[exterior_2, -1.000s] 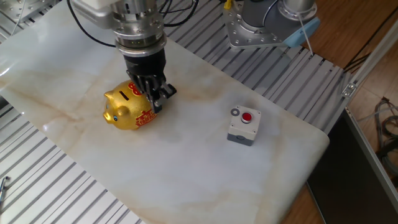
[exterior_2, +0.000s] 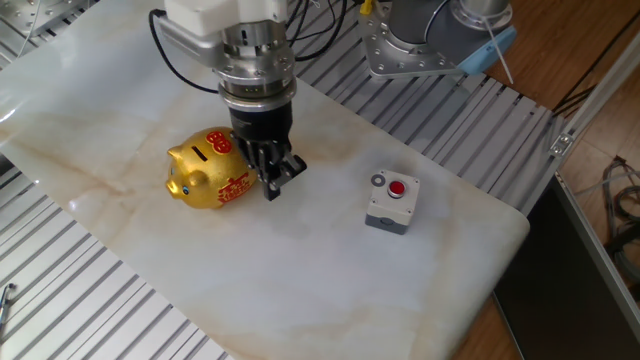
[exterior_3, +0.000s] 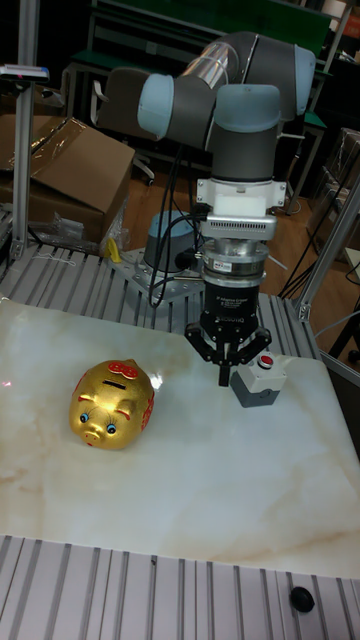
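Observation:
A golden piggy bank with red markings and a dark coin slot rests upright on the marbled table; exterior view 3 shows the face of this pig. Off to its side sits a white-and-grey box with a red push button on top. My gripper hangs pointing down over the table, overlapping the pig's edge in exterior view 2. From exterior view 3, the gripper appears beside the button box, clear of the pig. Its fingertips look shut together, with nothing visible between them. Its exact height is unclear.
The front of the marbled tabletop is bare. Slotted metal rails border it, with the robot base behind. A small black round object lies on the front rails. Cardboard boxes stand in the background.
In exterior view 2 the gripper has shifted right and slightly down, away from the pig toward the button box. The pig and the box have stayed put.

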